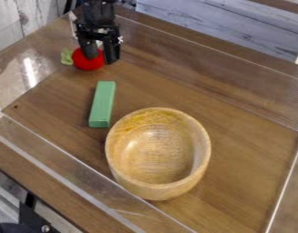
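My black gripper (pixel 97 45) is at the upper left of the camera view, down around a red round object (pixel 87 60) that has a small green part on its left side. The fingers appear to straddle the red object; whether they grip it is unclear. A green block (pixel 102 105) lies below it on the wooden table. A large light wooden bowl (pixel 158 153) stands at the lower middle.
The table's right half (pixel 242 109) is bare, as is the area between the gripper and the back edge on the right. Clear strips or edges run along the left and bottom of the table.
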